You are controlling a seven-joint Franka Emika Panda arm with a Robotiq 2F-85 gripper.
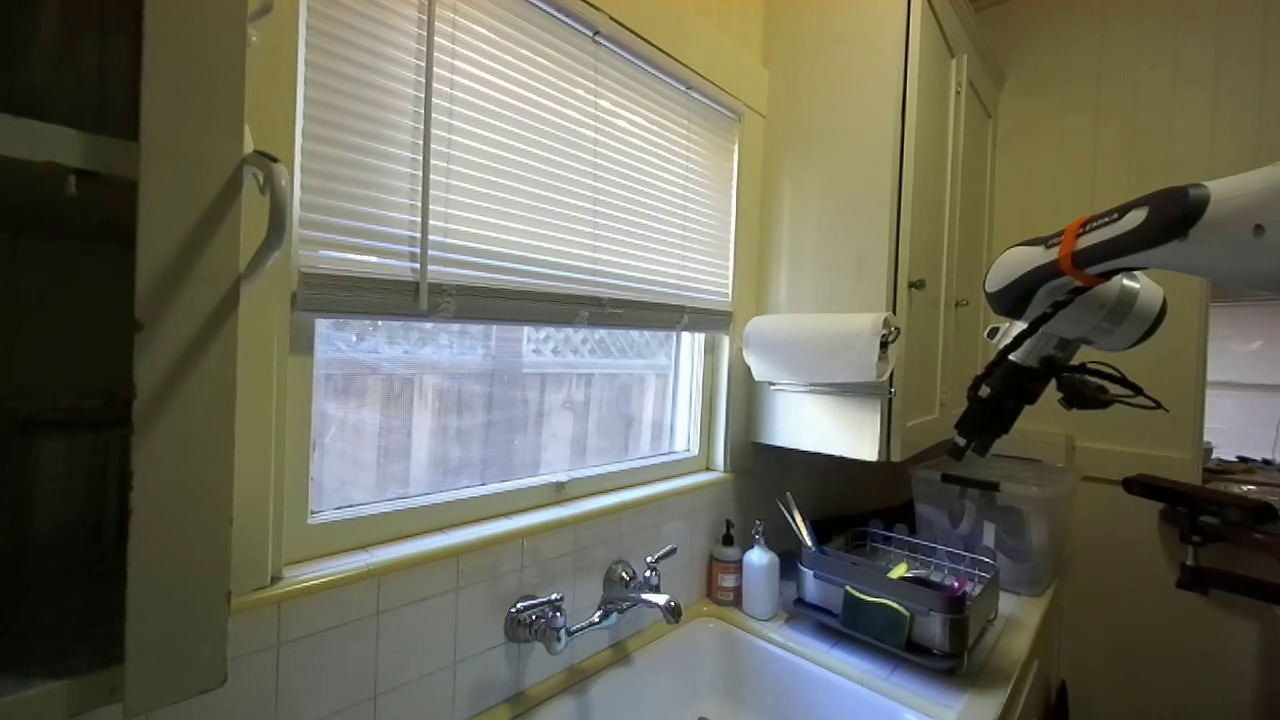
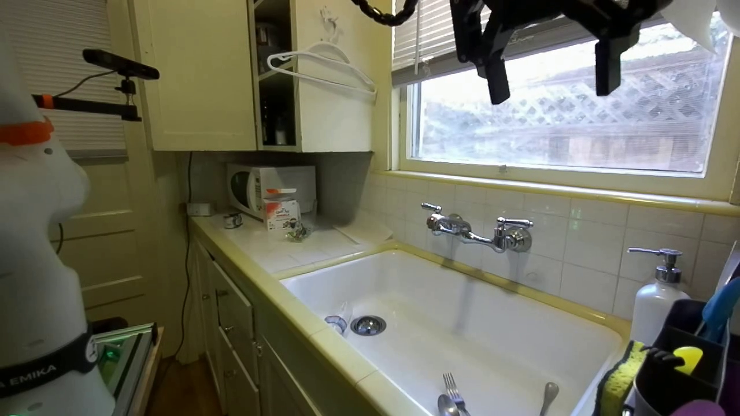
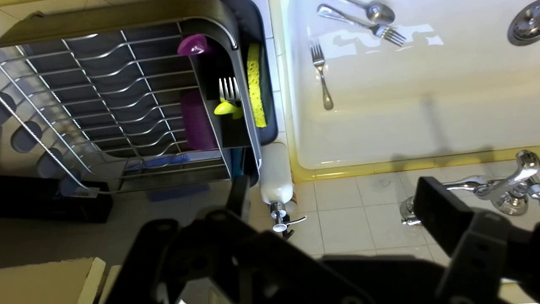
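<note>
My gripper (image 2: 551, 90) is open high above the right end of the sink, its two fingers wide apart with nothing between them. In the wrist view the same gripper shows both black fingertips. Down in the sink (image 3: 405, 111) lie a fork (image 3: 324, 76), a second fork (image 3: 349, 19) and a spoon (image 3: 379, 12). Left of the sink in that view stands the dish rack (image 3: 119, 96). Its cutlery holder (image 3: 236, 134) contains a fork (image 3: 229, 88) with tines up and a yellow-green utensil (image 3: 228, 108).
Soap bottles, one a white pump bottle (image 3: 276, 175), stand between rack and wall. The faucet (image 2: 478, 232) juts over the sink. A sponge (image 3: 255, 83) hangs on the rack's side. The paper towel roll (image 1: 819, 348) is mounted on the side of the cabinet. Air above the sink is clear.
</note>
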